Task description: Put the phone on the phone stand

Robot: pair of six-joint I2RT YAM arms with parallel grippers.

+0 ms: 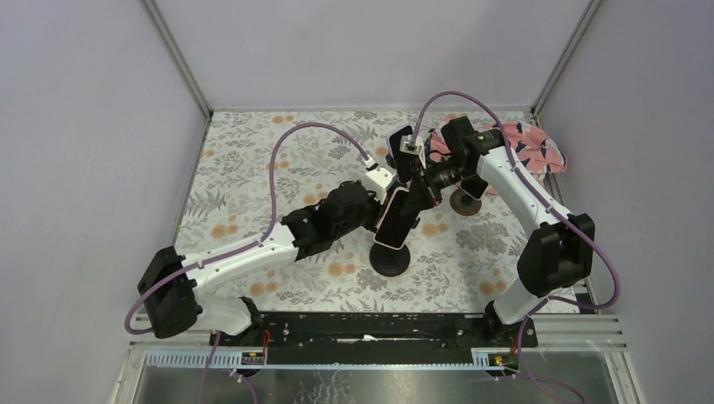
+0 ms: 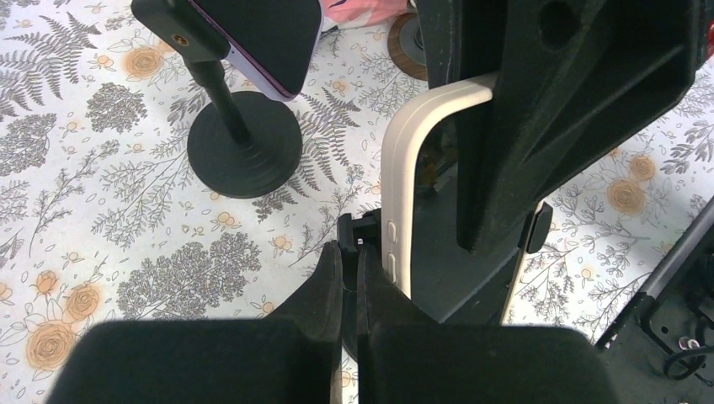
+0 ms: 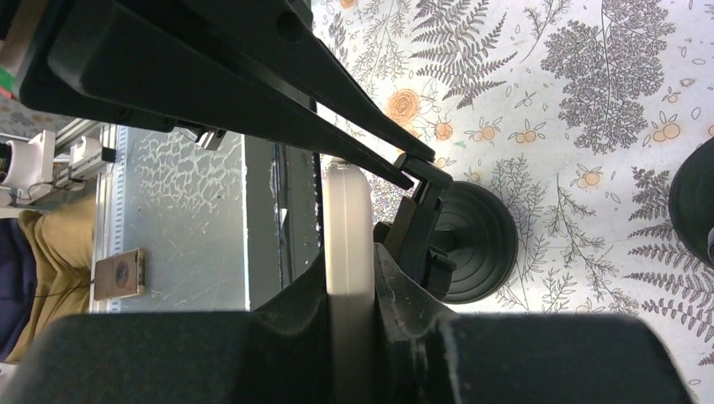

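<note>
A white-edged phone (image 1: 392, 224) sits tilted on a black stand (image 1: 389, 261) at the table's centre front. My right gripper (image 1: 414, 189) is shut on its upper part; in the right wrist view the pale phone edge (image 3: 349, 252) lies between the fingers. My left gripper (image 1: 374, 202) is shut at the left of the phone, on a black part of the stand's holder (image 2: 362, 231) beside the phone's side buttons, as the left wrist view shows.
Another phone (image 1: 399, 143) on a stand stands behind, close to both grippers. A third stand (image 1: 465, 204) with a phone is at the right, by a pink patterned cloth (image 1: 535, 147). The table's left half is clear.
</note>
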